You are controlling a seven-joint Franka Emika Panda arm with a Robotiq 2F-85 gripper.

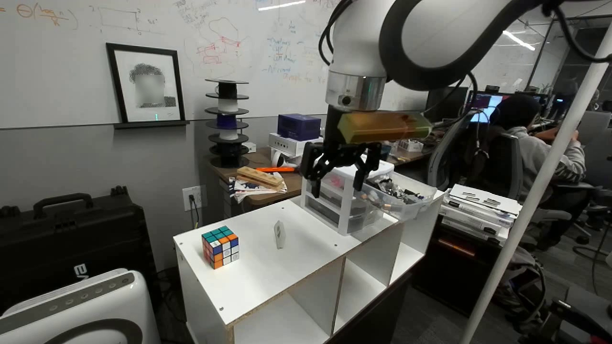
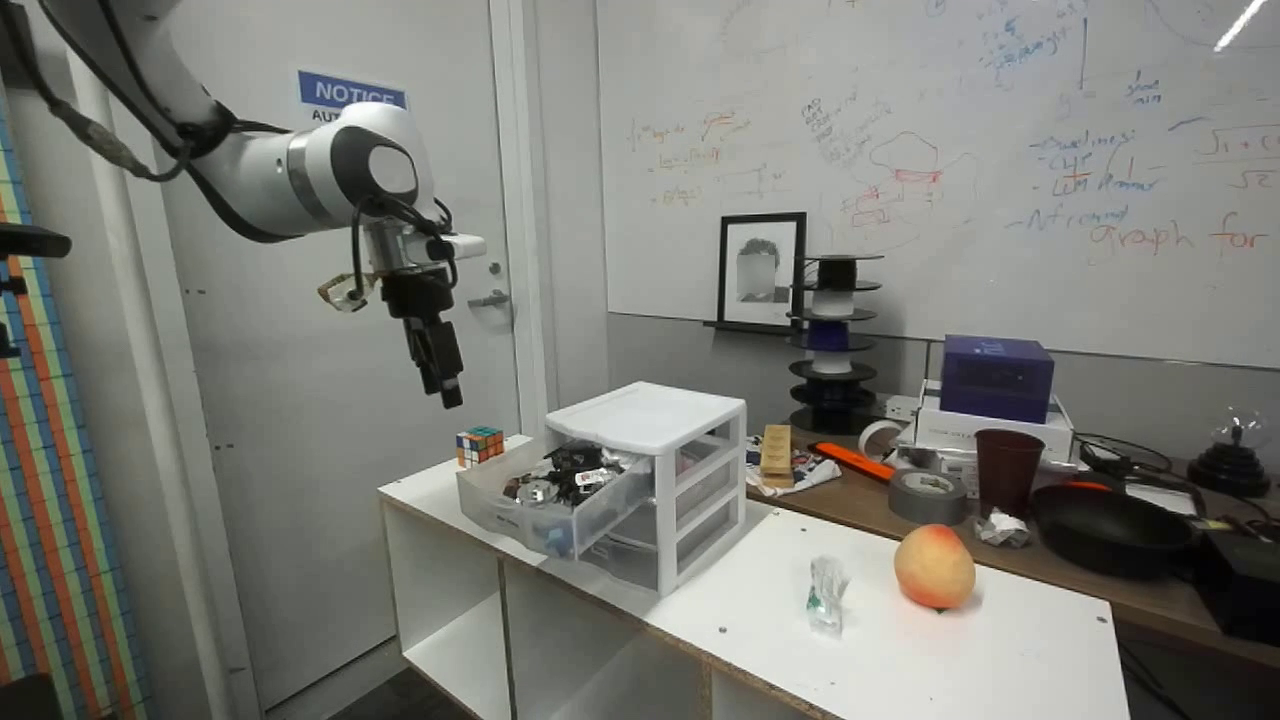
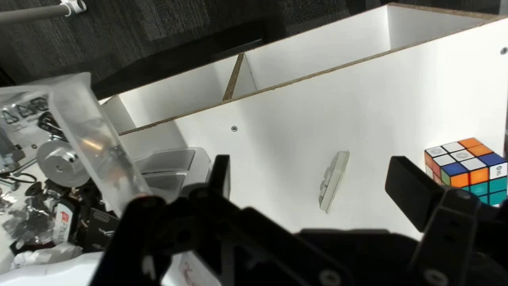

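My gripper [image 1: 337, 186] hangs high above the white cabinet top, its two black fingers spread wide with nothing between them. In the wrist view a small pale flat object [image 3: 334, 182] stands on edge on the white surface, below the gap between the fingers. A Rubik's cube [image 3: 465, 167] sits farther right, partly behind the right finger [image 3: 413, 190]. Also on the cabinet is a white drawer unit [image 2: 654, 414] with its top clear drawer [image 2: 564, 516] pulled out and full of small metal and black parts. In exterior view 2 the gripper [image 2: 449, 394] appears above the cube.
On the far side of the drawer unit, a peach-like fruit [image 2: 935, 568] and a crinkled clear packet [image 2: 827, 596] lie on the white top. A brown desk [image 2: 870, 486] with tape, cup and pan runs behind. Bare surface surrounds the pale object.
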